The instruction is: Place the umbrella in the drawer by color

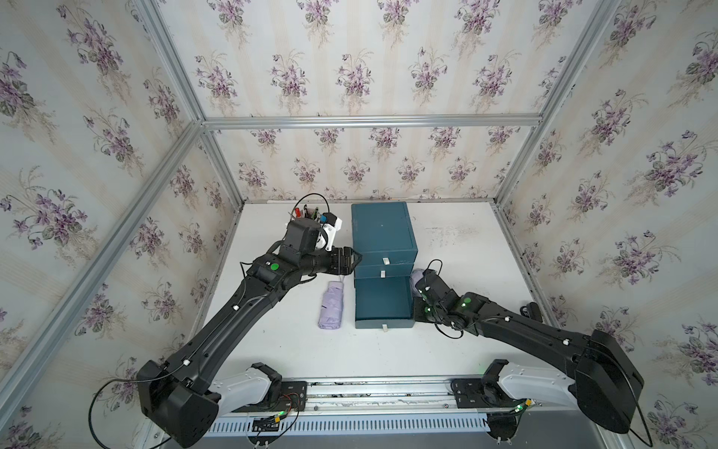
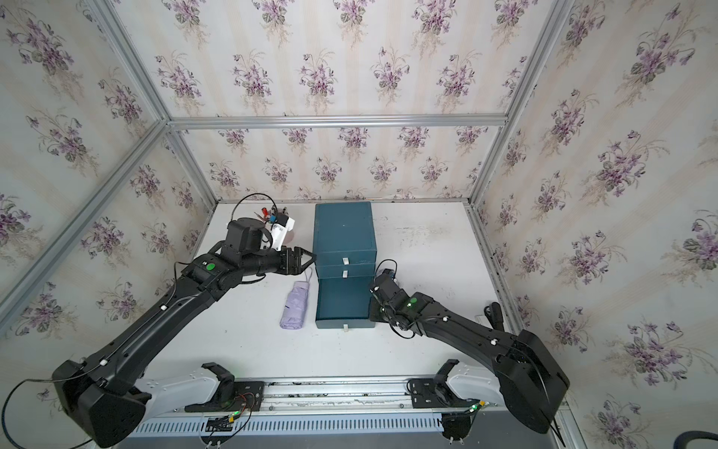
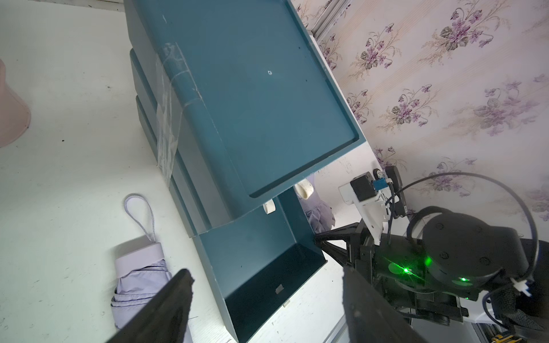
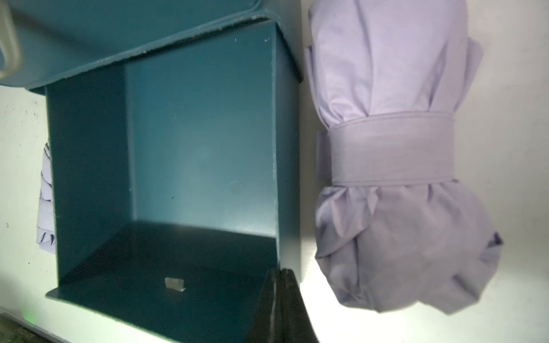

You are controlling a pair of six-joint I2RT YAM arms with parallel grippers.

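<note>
A folded lavender umbrella (image 1: 330,305) with a wrist loop lies left of the teal drawer unit (image 1: 383,226), whose bottom drawer (image 4: 200,154) is pulled out and empty. A second, gathered lavender umbrella (image 4: 400,148) lies right of that drawer. My left gripper (image 1: 350,260) hangs above and beside the upper end of the left umbrella, part open, nothing seen between its blurred fingers in the left wrist view. My right gripper is low at the drawer's right front wall, shut, with nothing between its fingertips.
A pink object (image 3: 11,114) and a cluster of small items stand at the back left. The table (image 1: 456,232) is bare at the back right and along the front.
</note>
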